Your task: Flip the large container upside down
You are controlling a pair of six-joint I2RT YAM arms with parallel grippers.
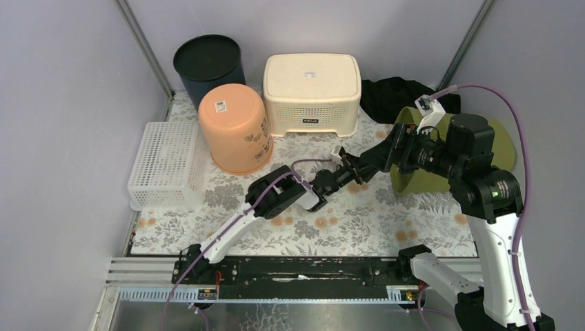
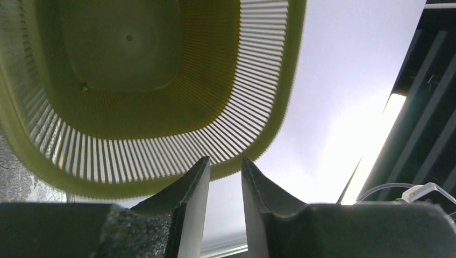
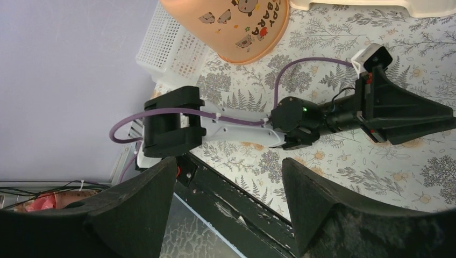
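The large green container (image 1: 421,181) lies on its side at the right of the table, partly covered by my right arm in the top view. Its mouth faces left, and the left wrist view looks into its hollow, with the slotted wall and rim (image 2: 285,102) in sight. My left gripper is slightly open in front of the rim, nothing between its fingers. High over the container, my right gripper is spread open and empty; the right wrist view shows the left arm below it, without the container.
An orange bucket (image 1: 234,131), a dark blue bin (image 1: 210,61), a cream box (image 1: 312,96) and a white basket (image 1: 167,167) fill the left and back. Black cloth (image 1: 390,100) lies behind the container. The table's front middle (image 1: 345,231) is bare.
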